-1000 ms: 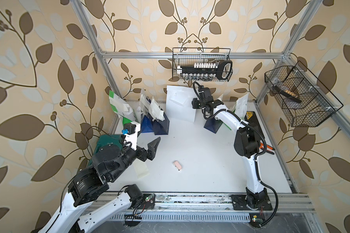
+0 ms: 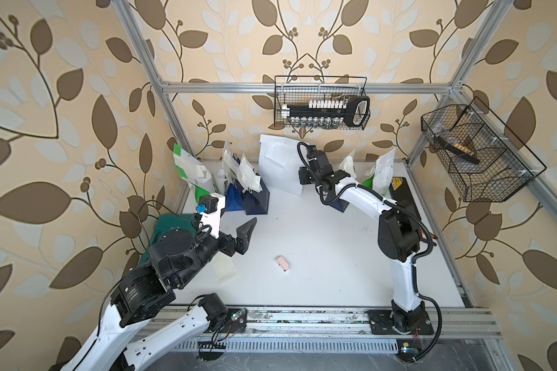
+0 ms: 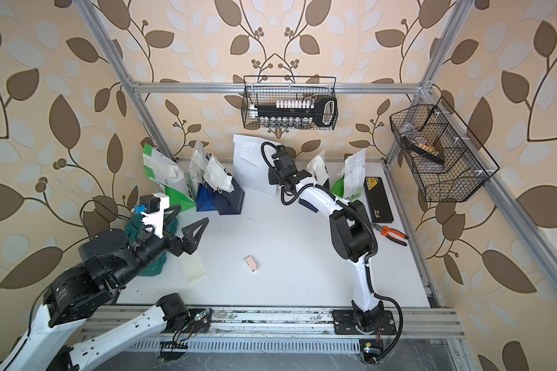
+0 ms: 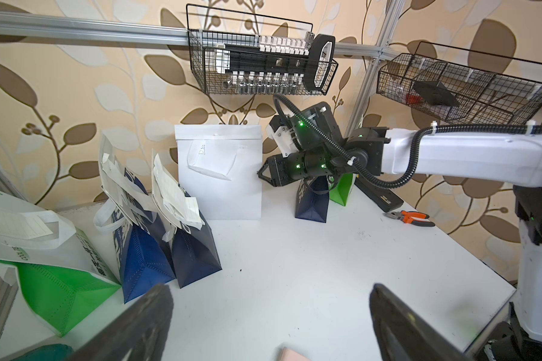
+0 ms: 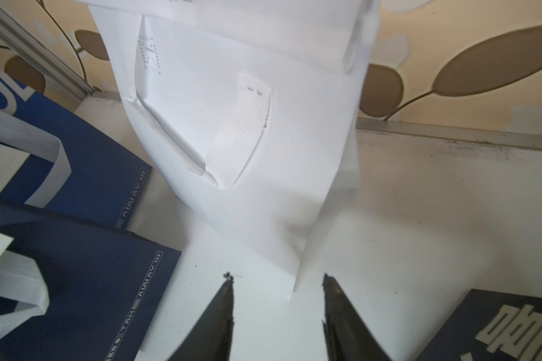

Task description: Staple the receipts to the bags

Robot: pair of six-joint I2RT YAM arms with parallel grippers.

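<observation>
A white paper bag [image 4: 219, 198] stands upright at the back of the table, its handle on its front. My right gripper is close to that bag's right side, its fingers apart with nothing between them. To the left stand a green-and-white bag [image 4: 66, 288], a blue bag [image 4: 141, 258] and a navy bag [image 4: 195, 258], all with pale slips at the top. Farther right are another navy bag [image 4: 312, 201] and a green one [image 3: 336, 187]. My left gripper is open and empty above the left front. A small pink object [image 2: 282, 262], perhaps the stapler, lies mid-table.
Orange-handled pliers [image 3: 391, 233] and a black box [image 3: 378, 199] lie along the right edge. A teal item [image 3: 151, 259] and pale paper [image 3: 193, 267] are at the left front. Wire baskets [image 2: 321, 102] hang at the back and right. The front right is clear.
The right gripper has moved slightly left and nearer the viewer-left side, and the white bag has shifted left and turned a little. The left arm has hardly moved.
</observation>
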